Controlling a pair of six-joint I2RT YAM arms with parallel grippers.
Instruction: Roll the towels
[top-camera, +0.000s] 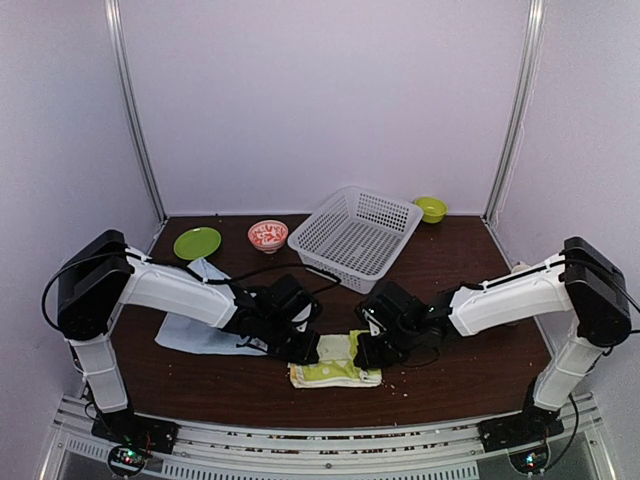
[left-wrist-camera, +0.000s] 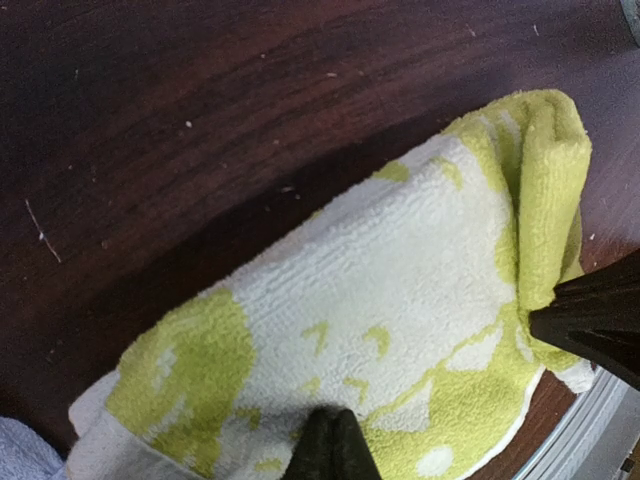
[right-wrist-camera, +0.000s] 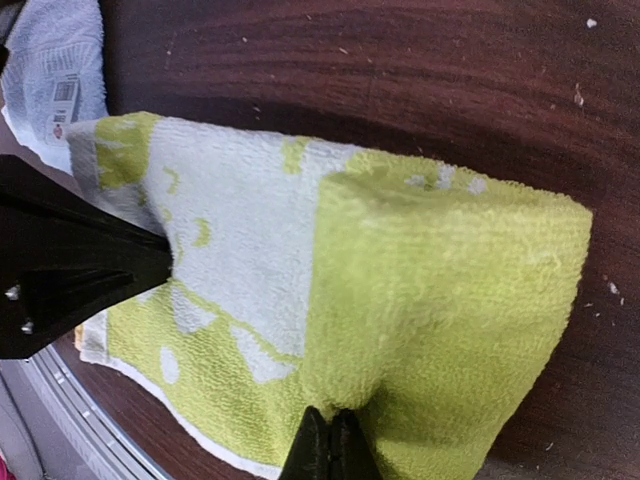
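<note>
A yellow-green and white towel (top-camera: 330, 374) lies folded at the front middle of the table, its right end turned over in a yellow flap (right-wrist-camera: 450, 290). Both grippers are down on it: my left gripper at the left part, my right gripper at the folded right end, each shut with its tips pressed into the cloth. How much cloth is between them is hidden. A light blue towel (top-camera: 200, 335) lies spread at the left, partly under the left arm.
Behind are a white basket (top-camera: 355, 225), a green plate (top-camera: 197, 243), a patterned bowl (top-camera: 267, 235) and a yellow-green bowl (top-camera: 431, 208). The table at the front right is bare.
</note>
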